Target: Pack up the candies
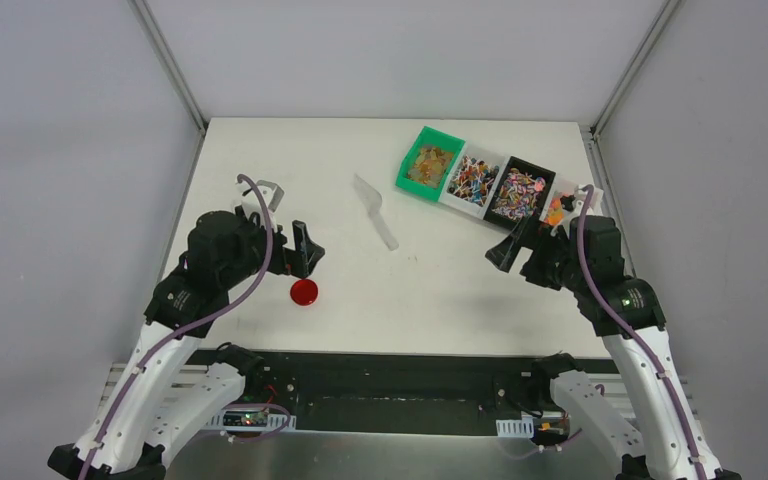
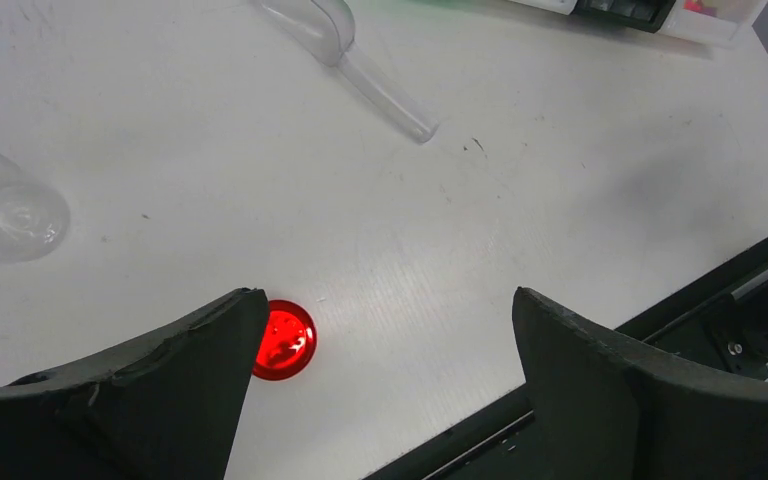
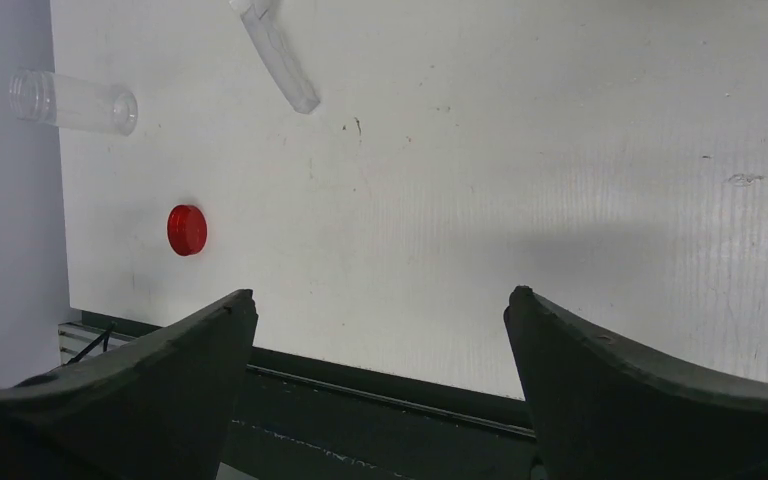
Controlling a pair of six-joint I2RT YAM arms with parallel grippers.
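Several kinds of candy fill a row of bins at the back right: a green bin [image 1: 407,172], a white bin [image 1: 473,207], a black bin [image 1: 544,171] and a clear one partly behind my right arm. On the table's middle lies a clear scoop [image 1: 375,212]. A clear jar [image 2: 20,215], lying on its side, shows in both wrist views; my left arm hides it from above. The red lid [image 1: 304,292] rests just in front of my left gripper [image 1: 305,250], which is open and empty. Also open and empty, my right gripper [image 1: 512,263] hovers in front of the bins.
Between the scoop and my right gripper the white table [image 1: 430,310] is bare apart from small specks. A dark channel [image 1: 400,367] runs along its front edge, and grey walls stand at the back and sides.
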